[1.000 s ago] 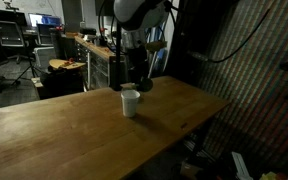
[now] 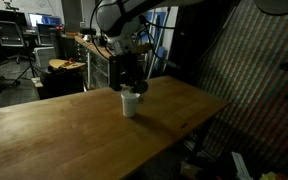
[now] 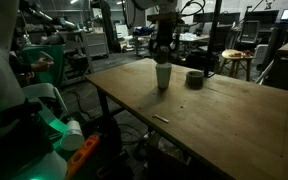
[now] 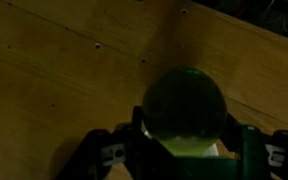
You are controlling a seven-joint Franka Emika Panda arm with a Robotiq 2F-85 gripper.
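Note:
A white cup (image 2: 130, 106) stands upright on the wooden table, and it also shows as a pale cup (image 3: 163, 77) in the second exterior view. Directly over its mouth is my gripper (image 2: 131, 86), pointing down. In the wrist view a round, dark green object (image 4: 185, 103) sits between the fingers, with my gripper shut on it. A pale rim shows just below this object in that view. The image there is dim, so whether the green object touches the cup cannot be told.
A dark bowl (image 3: 194, 78) rests on the table close to the cup. A small pale stick-like item (image 3: 160, 119) lies near the table edge. Much of the wooden table (image 2: 59, 135) is bare.
My arm has come down over the white cup, and the gripper is now lower, close to its mouth. The cup has stayed where it was.

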